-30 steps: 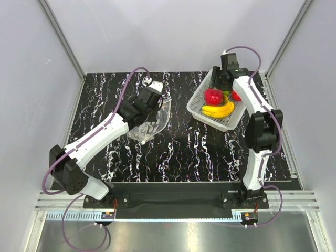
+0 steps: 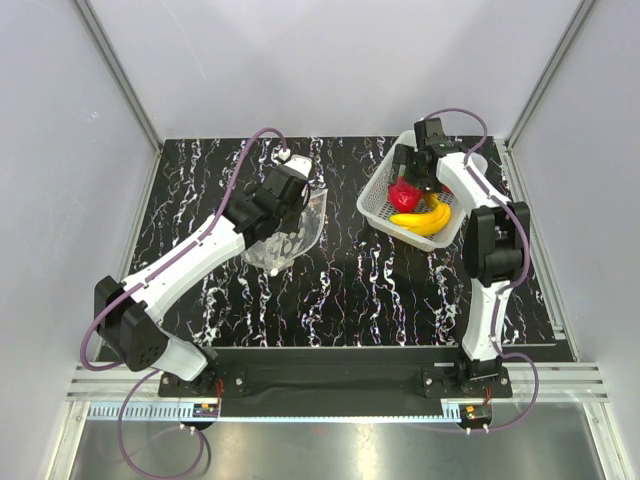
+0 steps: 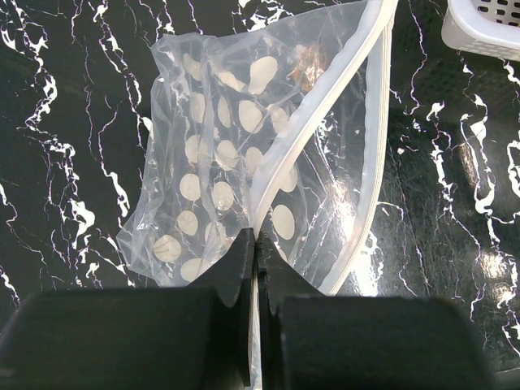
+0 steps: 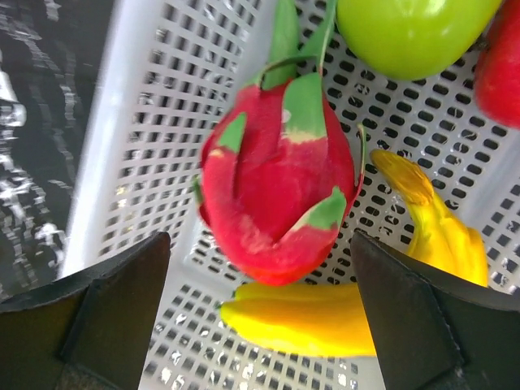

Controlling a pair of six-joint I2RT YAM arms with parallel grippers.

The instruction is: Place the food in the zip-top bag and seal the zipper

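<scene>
The clear zip top bag (image 3: 244, 122) with cream dots lies on the dark marbled table, its zipper mouth spread apart on the right side. My left gripper is shut on one zipper edge, which runs in between the fingertips. In the basket, a red dragon fruit (image 4: 276, 179) with green leaf tips lies directly below my right gripper. That gripper is open, one finger to each side of the fruit's lower end, with nothing gripped. Yellow bananas (image 4: 296, 321) lie just below the dragon fruit, partly hidden by the right finger.
The white perforated basket (image 2: 375, 212) stands at the back right; its wall runs close by my right gripper's left finger. A green fruit (image 4: 414, 28) and a red one (image 4: 500, 73) lie beside the dragon fruit. Bare table separates bag and basket.
The right arm has moved slightly left, and its gripper now sits lower, nearer the dragon fruit. Left arm and bag have stayed still.
</scene>
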